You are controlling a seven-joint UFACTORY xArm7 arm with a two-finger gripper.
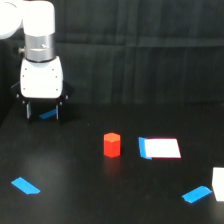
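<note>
My gripper (42,105) hangs low at the back left of the black table, its white body upright and its dark fingers apart, over a blue strip (48,114) that it partly hides. A red block (112,145) stands near the middle. Right of it lies a white card (163,148) with a pink edge, on or beside a blue piece (142,148).
More blue strips lie at the front left (25,185) and front right (197,194). A white object (218,184) is cut off at the right edge. The table (100,195) is otherwise clear, with a dark curtain behind.
</note>
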